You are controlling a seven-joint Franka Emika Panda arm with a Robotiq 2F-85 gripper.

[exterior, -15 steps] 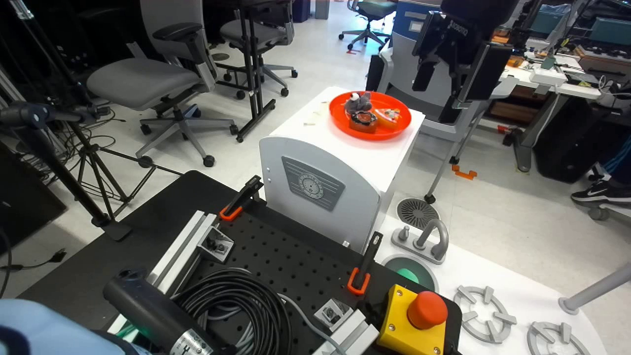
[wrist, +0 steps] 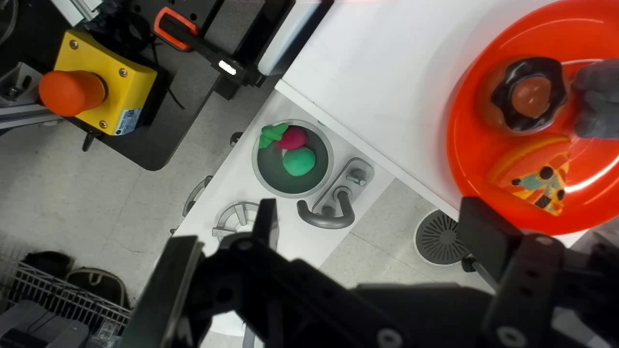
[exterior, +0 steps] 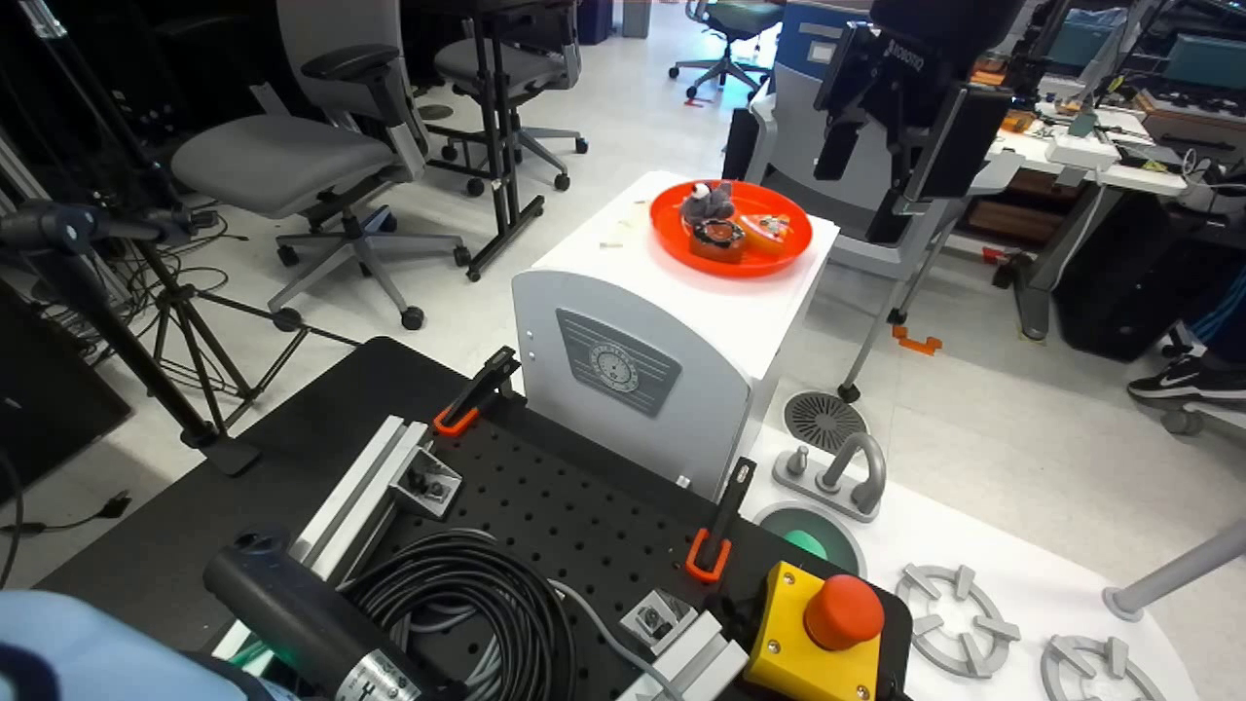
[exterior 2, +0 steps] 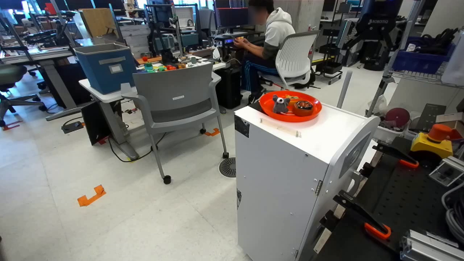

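Note:
An orange-red plate [exterior: 748,265] rests on top of the white toy cabinet [exterior 2: 328,141]. On it lie a grey plush mouse [exterior 2: 281,104], a brown chocolate-topped toy [wrist: 529,95] and an orange wedge-shaped toy [wrist: 537,177]. In the wrist view the small toy sink [wrist: 296,188] holds a green round toy [wrist: 299,161] and a magenta toy with green leaves [wrist: 291,138]. High to the right of the plate in the first exterior view hangs my gripper [exterior: 878,187], its fingers wide apart and nothing between them.
Beside the sink stands a grey faucet [wrist: 328,220], with a toy burner [exterior: 960,619] nearby. A black pegboard table [exterior: 526,456] carries clamps, coiled cables and a yellow box with a red button [exterior: 818,631]. A grey chair [exterior 2: 178,98] stands behind the cabinet.

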